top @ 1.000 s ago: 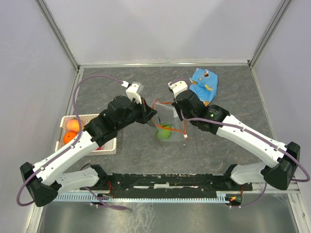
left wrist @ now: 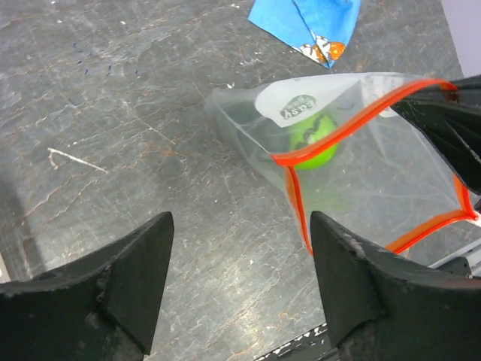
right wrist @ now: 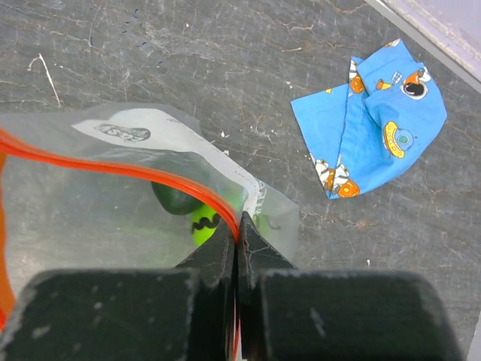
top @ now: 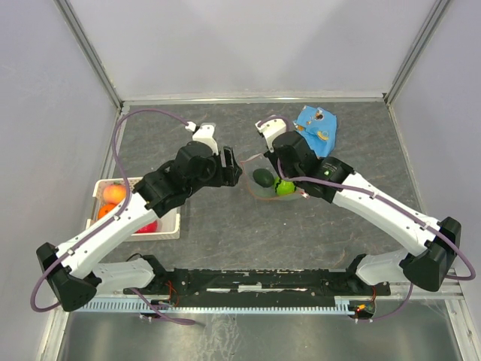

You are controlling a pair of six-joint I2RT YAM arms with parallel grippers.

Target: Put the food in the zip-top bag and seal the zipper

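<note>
A clear zip top bag [top: 259, 167] with an orange-edged mouth hangs from my right gripper, which is shut on its rim in the right wrist view. Inside the bag lie a dark green avocado [top: 264, 177] and a bright green fruit or vegetable [top: 284, 186]. My left gripper [top: 231, 166] stands part open just left of the bag. Its fingers [left wrist: 139, 278] are wide apart in the left wrist view with nothing between them, and the orange rim [left wrist: 301, 207] passes beyond the right finger, free of the fingers.
A cream basket [top: 169, 226] at the left holds an orange round fruit [top: 114, 193] and a red item [top: 147, 227]. A folded blue patterned cloth [right wrist: 376, 124] lies at the back right. The table's front middle is clear.
My left gripper has opened and let go of the bag's rim. The bag has swung right and the food in it has shifted right and up. The right gripper has moved up and toward the back.
</note>
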